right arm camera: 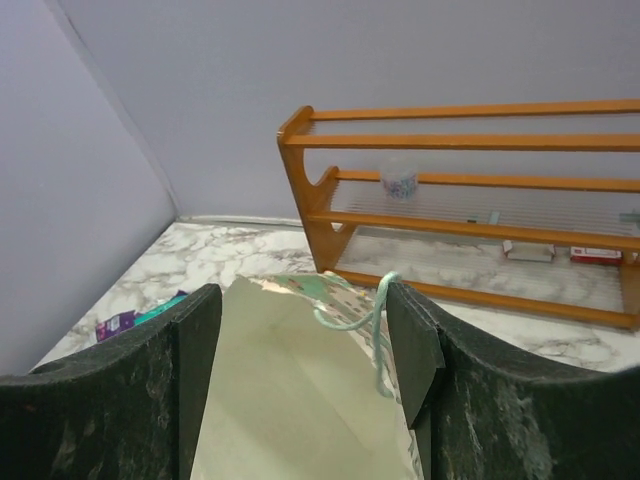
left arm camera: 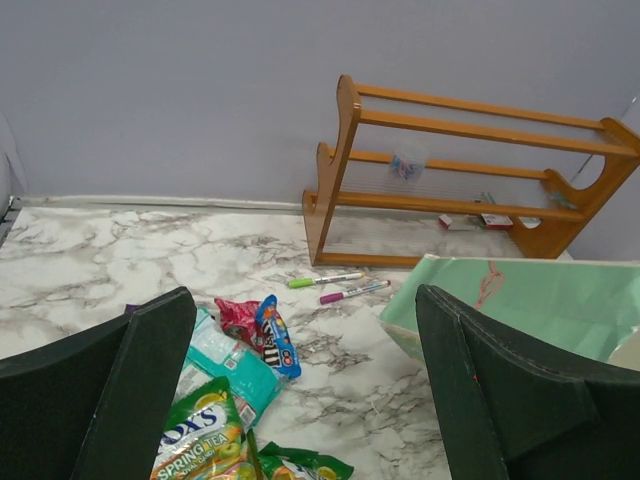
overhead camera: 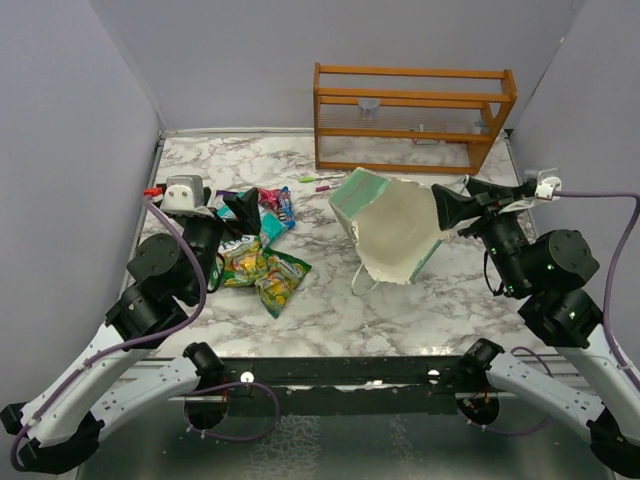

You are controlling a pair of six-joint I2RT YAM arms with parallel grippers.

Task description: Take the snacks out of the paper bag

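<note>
The cream-and-mint paper bag [overhead camera: 395,230] lies tipped on the marble table, its wide opening showing a pale interior in the top view. My right gripper is open at the bag's right edge, with bag paper and a handle seen between and beyond its fingers. My left gripper stands open above the snacks: green chip bags [overhead camera: 283,280], a teal packet [left arm camera: 250,375], a pink packet [left arm camera: 235,315] and a blue packet [left arm camera: 280,340], lying outside the bag on the left.
A wooden rack [overhead camera: 415,95] stands at the back with a small clear container [right arm camera: 398,182] on it. Two markers [left arm camera: 322,282] lie in front of it. The table between snacks and bag is largely clear at the front.
</note>
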